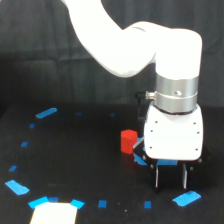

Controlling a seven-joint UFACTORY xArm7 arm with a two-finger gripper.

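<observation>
My white arm reaches down from the top to its gripper (170, 173) at the right of the camera view, held low over the black table. Two fingertips show apart, with nothing seen between them. A red block (129, 141) sits just left of the gripper. Behind the gripper is a blue item (139, 157), mostly hidden by it.
A pale square object (54, 213) lies at the bottom left. Blue tape strips (186, 198) and small blue marks are scattered over the black table (85, 165), whose middle left is otherwise clear. A dark curtain stands behind.
</observation>
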